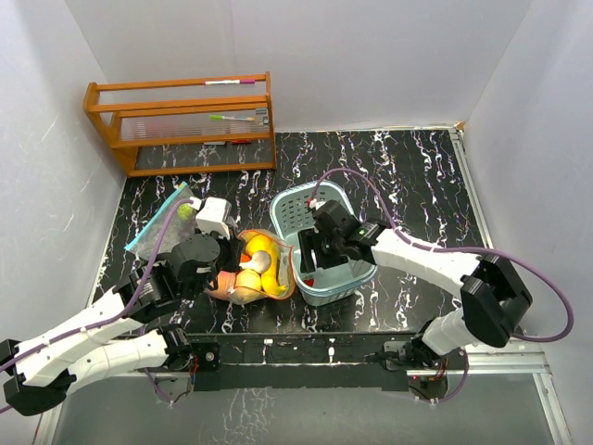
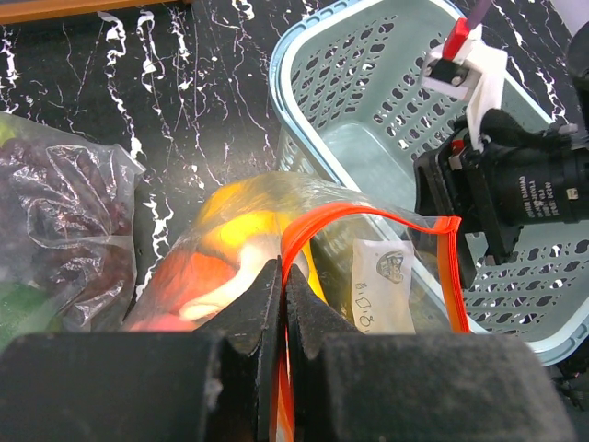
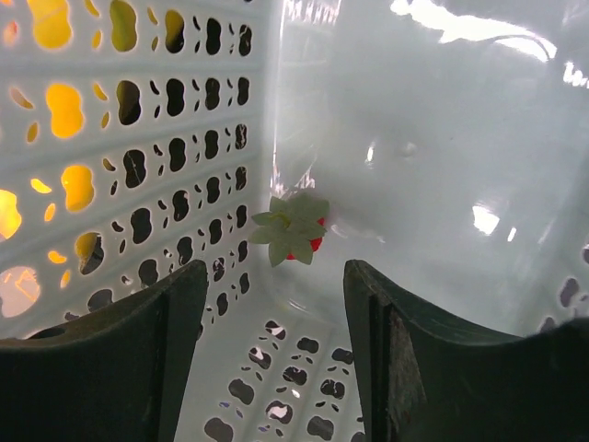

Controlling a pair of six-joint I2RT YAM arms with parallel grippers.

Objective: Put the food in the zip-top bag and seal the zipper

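A clear bag with an orange zip rim [image 2: 308, 221] stands open, holding yellow, orange and red food [image 1: 259, 248]. My left gripper is shut on the bag's rim, at the left side of the mouth. In the grey-blue basket [image 1: 340, 295], a red strawberry with green leaves [image 3: 293, 227] lies on the bottom, near the wall by the bag. Over it hangs my right gripper, open and empty, fingers apart. The top view shows only a bit of the strawberry [image 1: 309, 281] below that gripper [image 1: 311, 258].
Another clear zip bag [image 2: 69, 230] with dark and green contents lies left of the open one. At the back left is a wooden rack [image 1: 199, 171] with pens. Bare marbled table [image 1: 422, 213] extends right of the basket.
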